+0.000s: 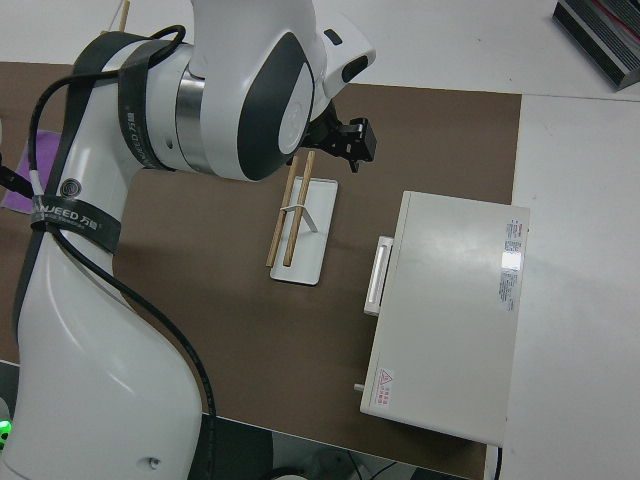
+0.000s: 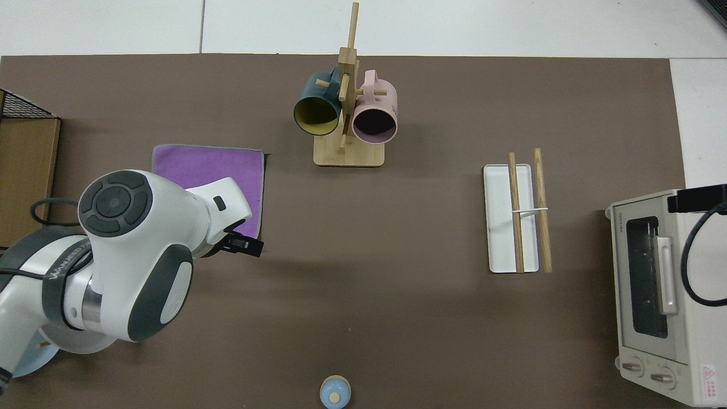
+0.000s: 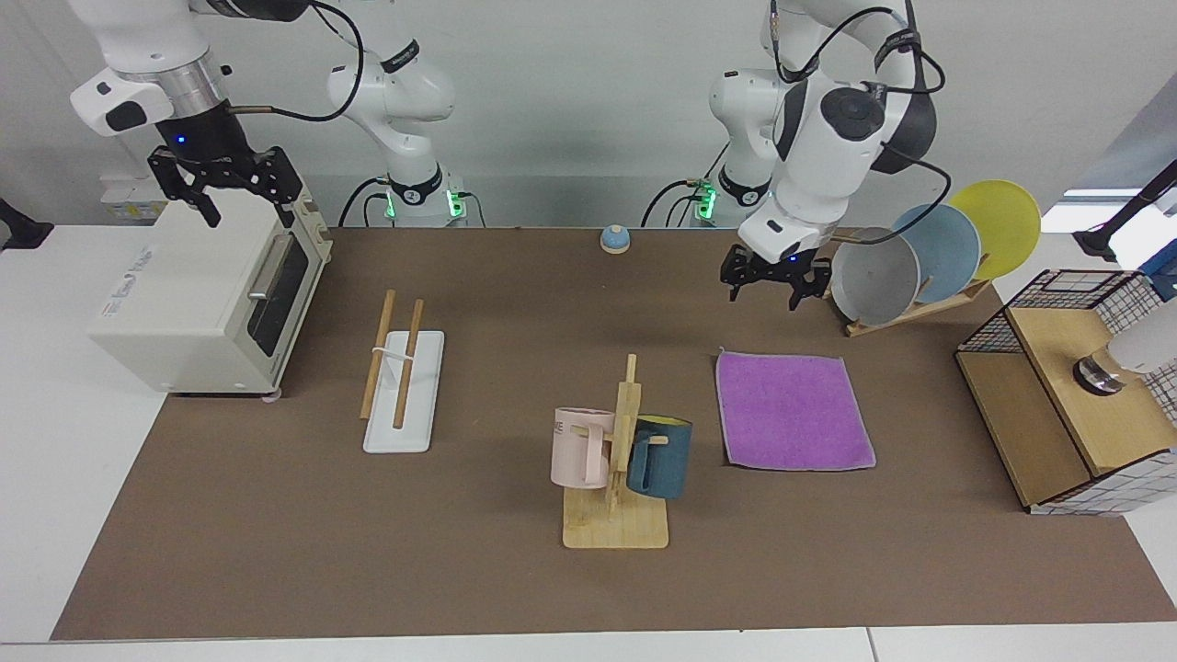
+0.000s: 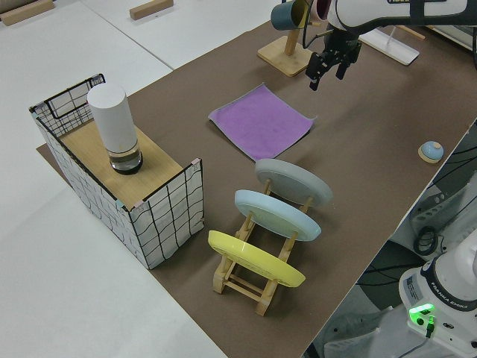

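Observation:
A wooden mug tree (image 2: pixel 346 153) holds a teal mug (image 2: pixel 314 102) and a pink mug (image 2: pixel 375 112). My left arm's black gripper (image 2: pixel 249 245) is beside the purple cloth (image 2: pixel 225 170), above the mat; in the left view this gripper (image 3: pixel 778 281) hangs to the left of the plate rack, fingers pointing down and apart. The other gripper (image 3: pixel 226 193) is raised over the toaster oven (image 3: pixel 182 309); whether it is open or shut is unclear.
A white board with two wooden rods (image 2: pixel 497 218) lies near the oven. A wire box (image 4: pixel 153 224), plate rack with plates (image 4: pixel 253 257) and small blue object (image 2: pixel 335 392) are also on the mat. The mat's centre is clear.

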